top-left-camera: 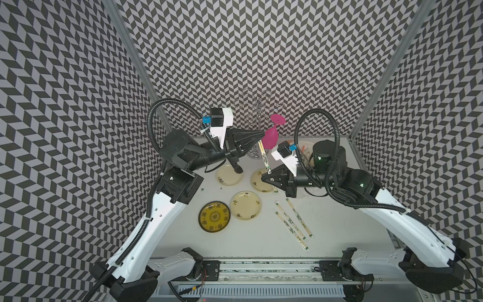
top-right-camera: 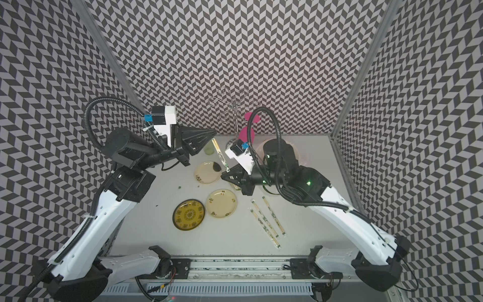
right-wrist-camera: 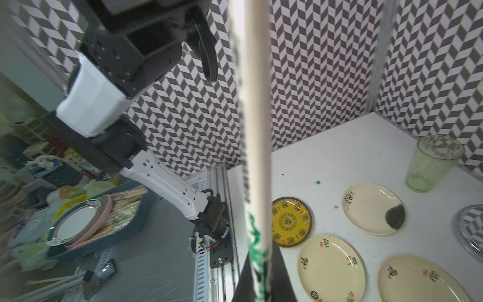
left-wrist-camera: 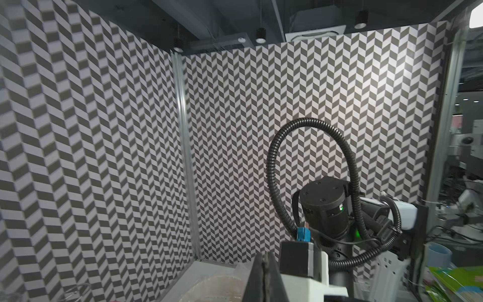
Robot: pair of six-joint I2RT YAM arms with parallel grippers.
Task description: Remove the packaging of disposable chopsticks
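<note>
A pair of chopsticks in a printed wrapper, pale wood showing at its top, stands nearly upright in my right gripper, which is shut on it low down; it fills the middle of the right wrist view. My left gripper is shut just left of the chopsticks' top end; I see nothing held between its fingers, though the tips are small in view. Several wrapped chopsticks lie on the table at the front right.
Cream plates and a yellow plate lie on the table. A glass, a metal stand with pink pieces, and a pale bowl at the back right, partly hidden by the right arm, take up the rear.
</note>
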